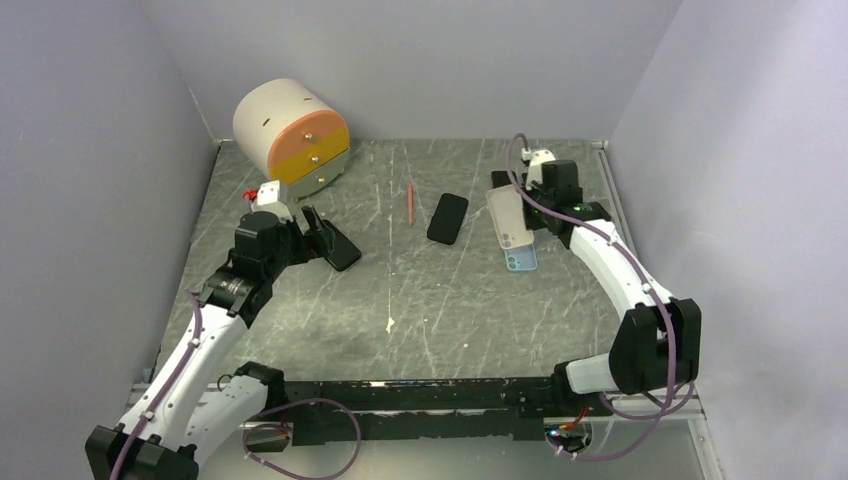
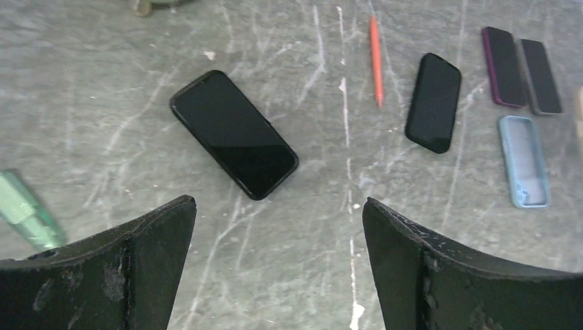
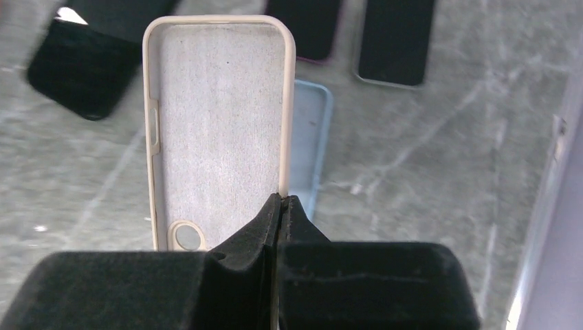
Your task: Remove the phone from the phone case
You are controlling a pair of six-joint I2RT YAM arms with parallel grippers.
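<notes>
A pale beige phone case [image 3: 220,117], empty and with a camera cutout at one end, hangs above the right side of the table. My right gripper is shut on its side edge; in the top view the case [image 1: 510,216] appears left of that gripper. On the left, a black phone [image 2: 234,137] lies flat and bare of the beige case. My left gripper stands open above the table near it, nothing between its fingers. Another black phone [image 1: 447,218] rests mid-table.
A light blue case [image 2: 524,161] lies at the right, partly beneath the held case. Beyond it are two dark phones [image 2: 504,65]. An orange pen [image 1: 410,204] lies at the back middle, a drawer cabinet [image 1: 290,130] back left. The table's front middle is free.
</notes>
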